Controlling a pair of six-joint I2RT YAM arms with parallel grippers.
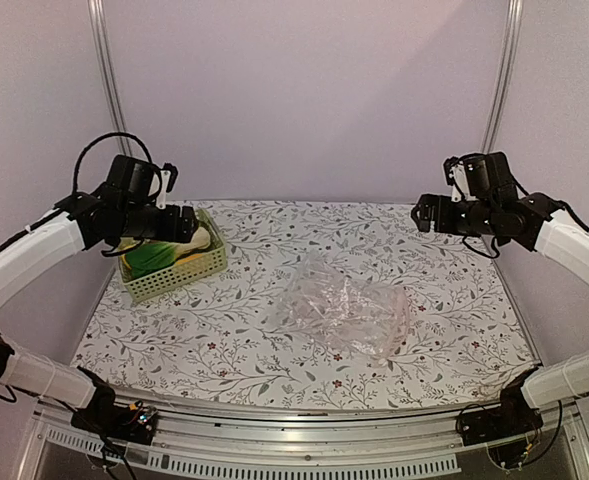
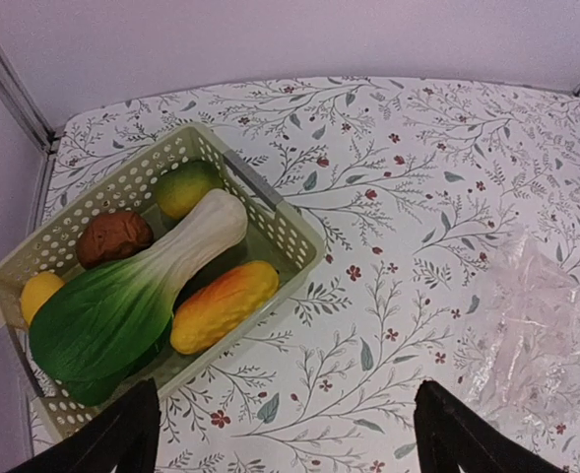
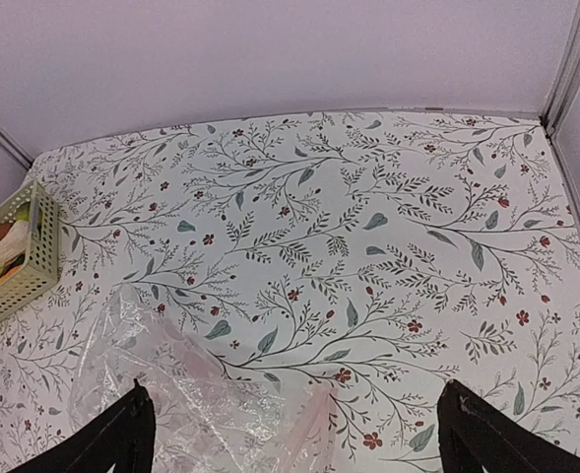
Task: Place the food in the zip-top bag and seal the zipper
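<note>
A clear zip top bag (image 1: 344, 308) lies flat and crumpled in the middle of the table, a pinkish strip along its right end (image 3: 314, 424). The food fills a pale green basket (image 1: 181, 280) at the left: a bok choy (image 2: 122, 301), a yellow-orange vegetable (image 2: 225, 307), a brown round item (image 2: 114, 238), a green-yellow fruit (image 2: 187, 189) and a yellow one (image 2: 40, 294). My left gripper (image 1: 173, 222), open and empty, is above the basket's right side in the top view. Over the table's right side hangs my right gripper (image 1: 424, 213), also open and empty, apart from the bag.
The table (image 1: 214, 350) has a white floral cover, bare at the front, the back and the right. Walls rise behind and on both sides. A metal rail (image 1: 304, 440) runs along the front edge.
</note>
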